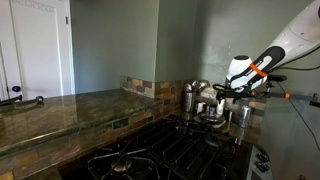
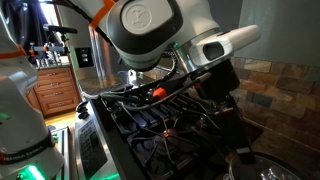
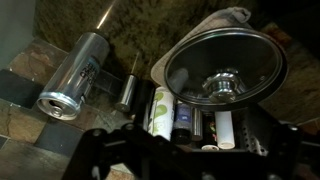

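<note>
My gripper (image 1: 238, 93) is held above the far right end of the stove. From the wrist view it looks down at a round glass lid (image 3: 190, 82) with a knob, lying flat beside bottles. The open fingers (image 3: 97, 146) reach in from the lower edge of that view, spread apart. No object shows held between them. Beside the lid are a white-green bottle (image 3: 161, 113), a dark bottle (image 3: 182, 122) and a white cylinder (image 3: 225, 129). A silver can (image 3: 75, 76) stands farther left, with a slim metal container (image 3: 127, 92) to its right.
Black grates of the stove (image 2: 165, 140) spread below the arm. At the lower right of exterior view 2 lies the round glass lid (image 2: 265, 168). The stone counter (image 1: 70, 115) on the left is bare over most of its top.
</note>
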